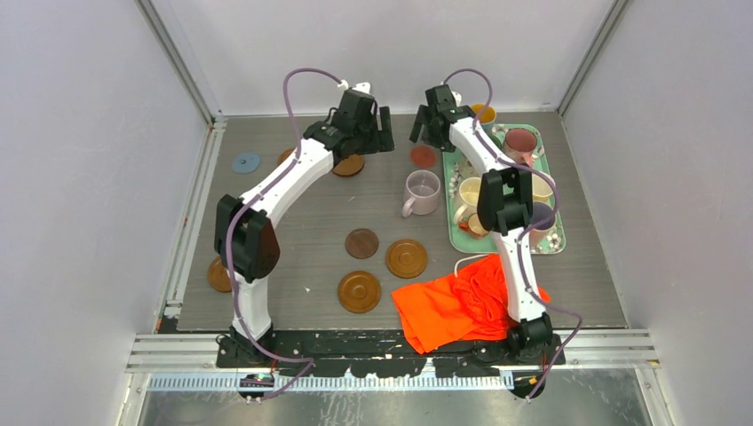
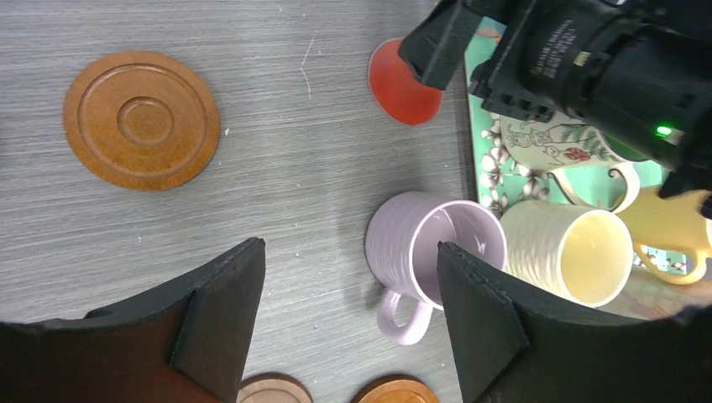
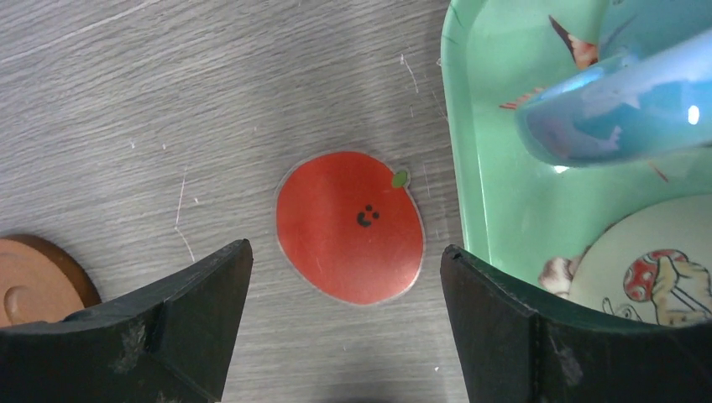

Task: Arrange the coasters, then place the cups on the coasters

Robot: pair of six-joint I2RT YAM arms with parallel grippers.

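A red tomato-faced coaster (image 1: 423, 155) (image 2: 403, 80) (image 3: 348, 227) lies flat on the table beside the green tray. Just below it in the top view stands a lilac mug (image 1: 422, 192) (image 2: 395, 239), its handle toward the front. My left gripper (image 1: 384, 129) is apart from the mug and open, with nothing between its fingers. My right gripper (image 1: 420, 126) hangs open over the red coaster, empty.
The green tray (image 1: 555, 242) holds several cups on the right. An orange cloth (image 1: 453, 306) lies at the front right. Wooden coasters (image 1: 360, 291) and a blue disc (image 1: 246, 162) are spread over the table; the left-middle is largely clear.
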